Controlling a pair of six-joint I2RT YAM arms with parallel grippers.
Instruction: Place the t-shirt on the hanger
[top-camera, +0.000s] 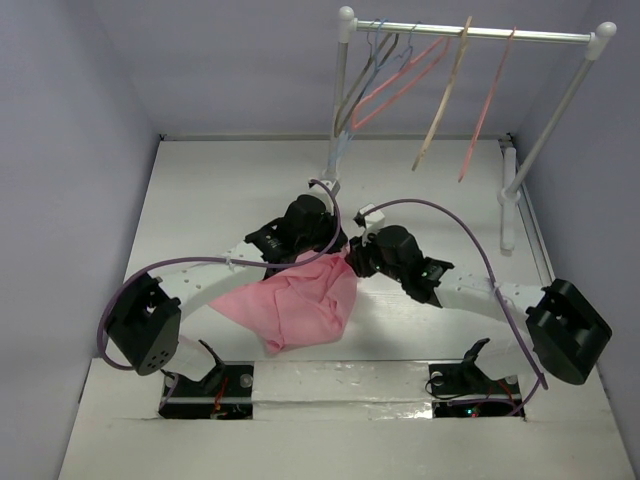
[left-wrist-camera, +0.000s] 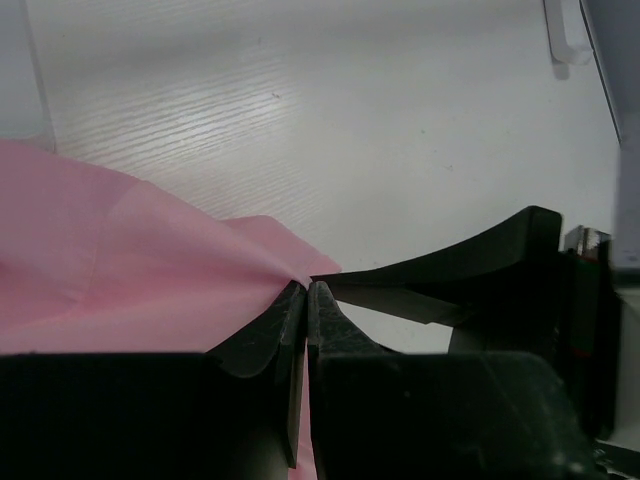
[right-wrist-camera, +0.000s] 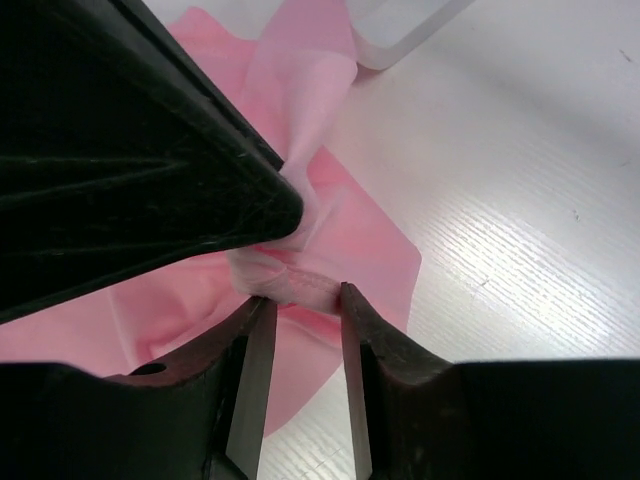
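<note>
The pink t-shirt (top-camera: 300, 305) hangs bunched below and between my two grippers in the top view. My left gripper is shut on a thin fold of its edge; the cloth (left-wrist-camera: 150, 255) spreads away to the left in that wrist view. Close beside it, my right gripper stands part open, with a fold of pink cloth (right-wrist-camera: 300, 284) lying between its fingertips. The left gripper's dark finger (right-wrist-camera: 150, 180) crosses the right wrist view. Several hangers hang on the rail, among them a pink hanger (top-camera: 400, 82) and a cream hanger (top-camera: 443, 95).
The white rack's rail (top-camera: 540, 37) runs across the back, its left post (top-camera: 338, 100) rising just behind my left gripper. A right post (top-camera: 550, 125) stands at the far right. Table space (top-camera: 230, 190) is clear at the back left. Both arms are very close together.
</note>
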